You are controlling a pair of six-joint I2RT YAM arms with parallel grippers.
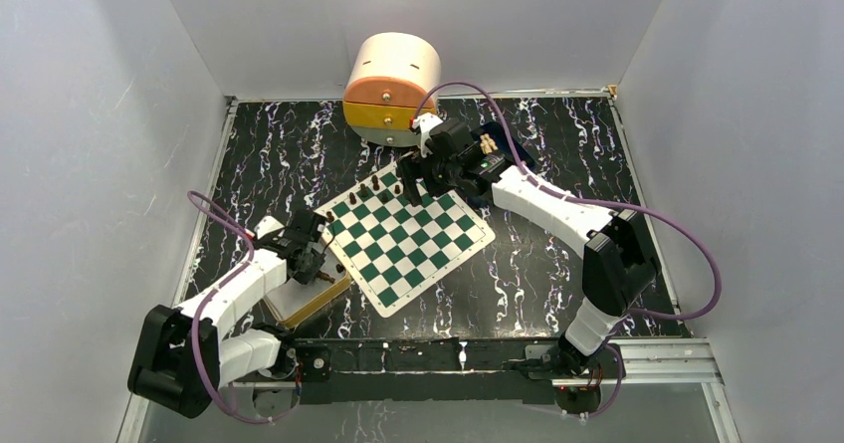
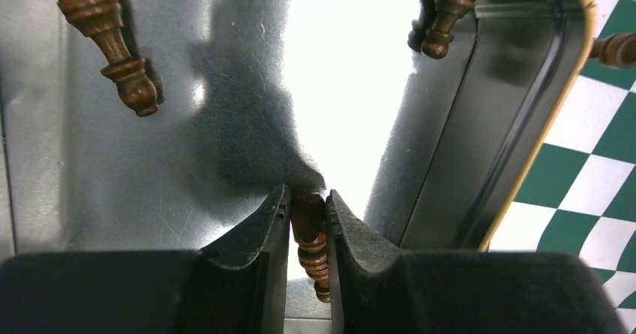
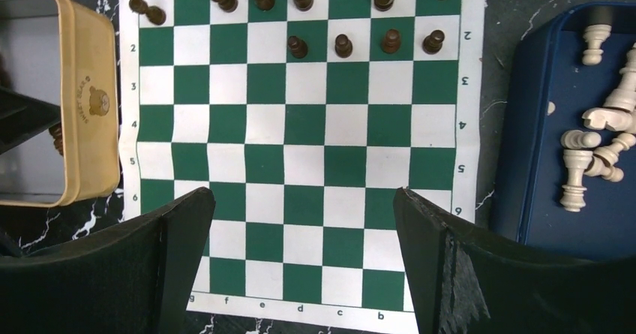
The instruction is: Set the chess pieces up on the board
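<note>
In the left wrist view a brown chess piece (image 2: 310,233) lies between the fingers of my left gripper, which is shut on it, low inside the metal-bottomed box (image 2: 225,124). Two more brown pieces lie in that box: a larger one (image 2: 112,41) at upper left and another (image 2: 450,11) at upper right. The green and white board (image 3: 304,165) carries brown pieces along its first two rows, among them a dark pawn (image 3: 343,46). Over the board my right gripper is wide open and empty.
A blue tray (image 3: 521,146) of white pieces stands beside the board; a white piece (image 3: 575,180) lies within it. At the back is a small rounded drawer cabinet (image 1: 393,75). The board's middle and the tabletop right of it (image 1: 527,264) are clear.
</note>
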